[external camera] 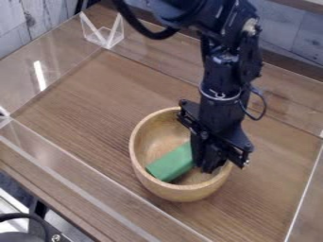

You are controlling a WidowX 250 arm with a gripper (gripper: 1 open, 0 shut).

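Note:
A wooden bowl (151,146) sits on the table, right of centre, with a green block (169,165) lying inside it. My black gripper (199,153) reaches down into the right part of the bowl, over the upper right end of the block, partly hiding it. Whether its fingers are shut on the block cannot be made out.
The wooden table (70,113) has free room on the left and at the right front. A clear plastic object (104,28) stands at the back left. Dark cables show at the lower left edge.

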